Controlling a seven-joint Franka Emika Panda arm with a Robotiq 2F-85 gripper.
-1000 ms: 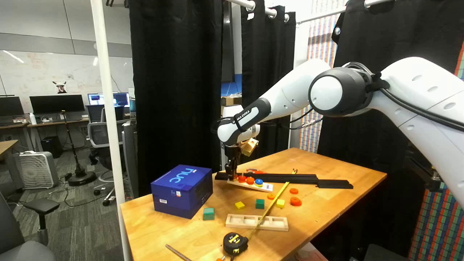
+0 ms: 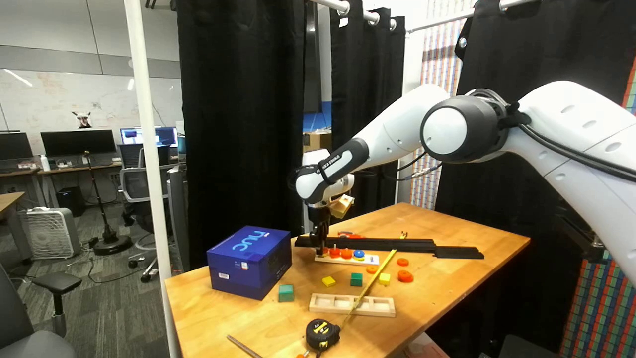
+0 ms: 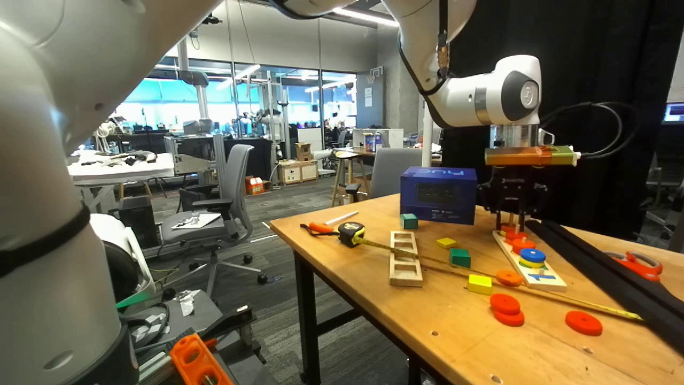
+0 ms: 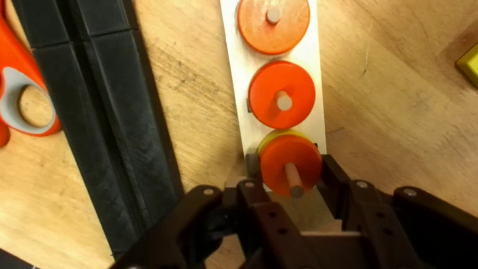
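Note:
A pale peg board (image 4: 237, 94) lies on the table with stacked discs on its pegs. My gripper points down at one end of it, shut on an orange disc (image 4: 280, 172), one finger on each side. The end peg (image 4: 293, 175) still sticks up through this disc, and a yellow disc (image 4: 273, 135) shows partly beneath it. A red disc (image 4: 269, 87) sits on the neighbouring peg, followed by an orange disc (image 4: 255, 27). Further along, a blue disc (image 3: 533, 255) tops a stack near the board's other end.
Black bars (image 4: 130, 116) run close beside the board, with orange scissors (image 4: 27, 105) beyond. A blue box (image 2: 247, 262) stands near the gripper. Loose blocks, red discs (image 3: 583, 323), a wooden tray (image 3: 405, 281) and a tape measure (image 3: 350, 234) are spread over the table.
The board was tilted, its gripper end raised; now it lies flatter, slightly further right in exterior view 1. My gripper has lowered a little with it.

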